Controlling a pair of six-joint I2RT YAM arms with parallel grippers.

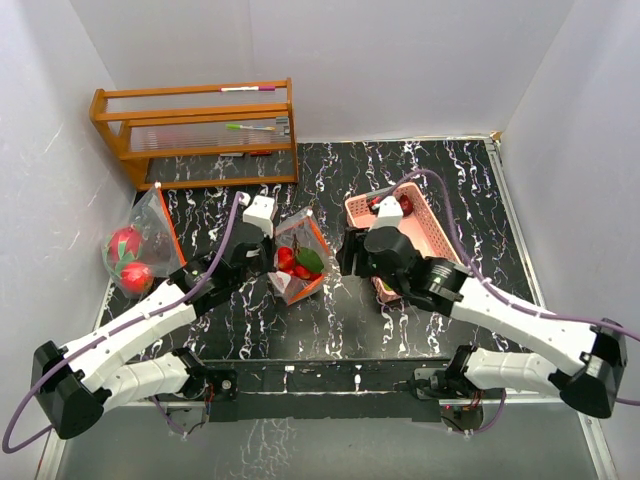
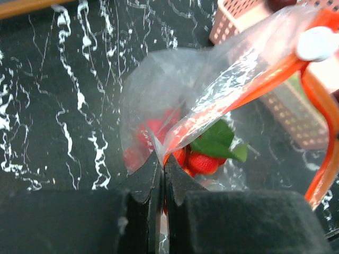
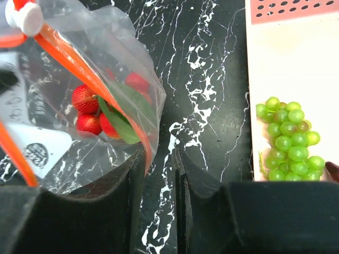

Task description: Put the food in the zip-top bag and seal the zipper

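A zip bag [image 1: 300, 240] with orange zipper strips holds red strawberry-like fruit [image 3: 85, 98] and a green leafy piece [image 3: 119, 121]. My left gripper is shut on the bag's edge, its fingertips pinching the film. My right gripper is just right of the bag, part open, with the dark counter showing between its fingers. A pink basket [image 1: 430, 230] stands on the right, holding green grapes [image 3: 288, 140] and dark red items [image 1: 405, 204].
A second bag [image 1: 140, 245] with red items sits at the far left. A wooden rack [image 1: 190, 115] stands at the back left. Walls bound the counter on both sides and at the back.
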